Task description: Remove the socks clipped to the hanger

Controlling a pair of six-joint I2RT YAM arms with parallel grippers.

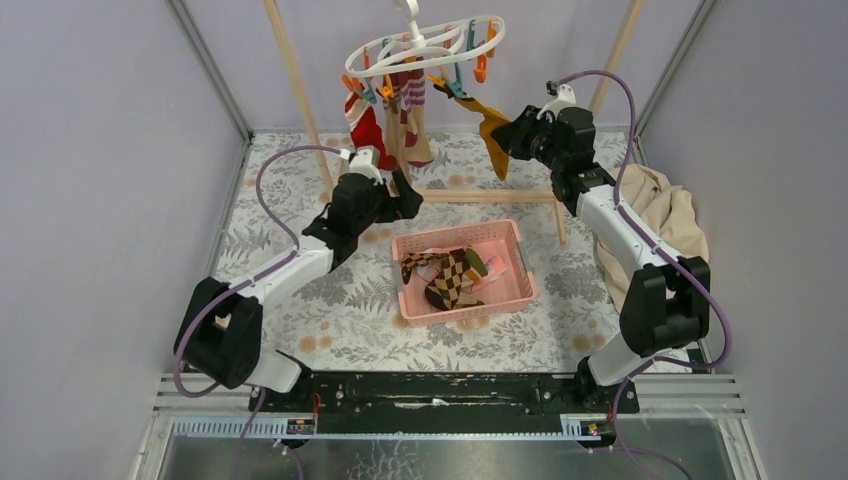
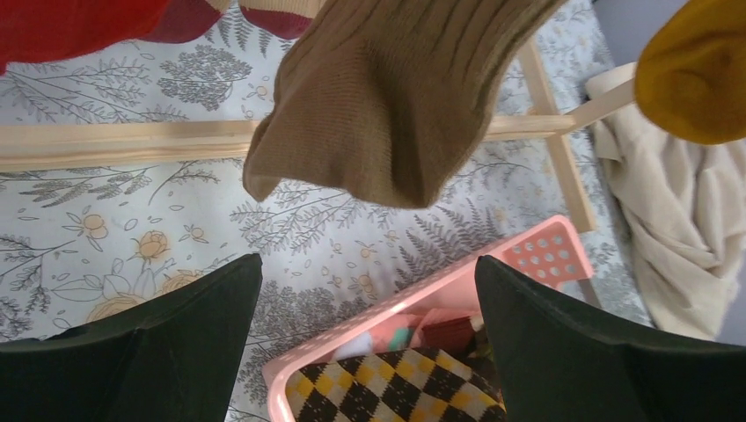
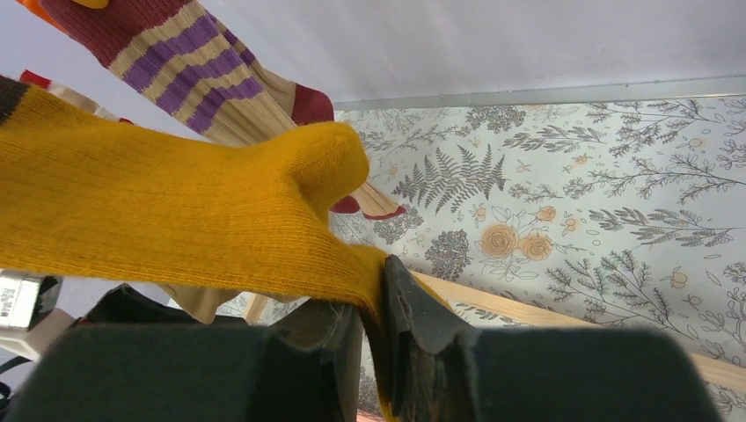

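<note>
A white round hanger (image 1: 425,62) with orange and teal clips is at the top of the top view. A mustard sock (image 1: 490,128) slants from one clip to my right gripper (image 1: 518,140); its cloth (image 3: 220,211) runs taut down between the near-closed fingers (image 3: 422,338). Red socks (image 1: 366,130), a purple-striped sock (image 3: 198,66) and a brown sock (image 2: 378,114) hang on the hanger's left side. Below and in front of the brown sock's end, my left gripper stands open, nothing between its fingers.
A pink basket (image 1: 405,310) with several checked and other socks sits mid-table. Behind it lies a wooden bar (image 1: 470,196) of the stand. Beige cloth (image 1: 655,215) is heaped at the right. The floral table is clear left of the basket.
</note>
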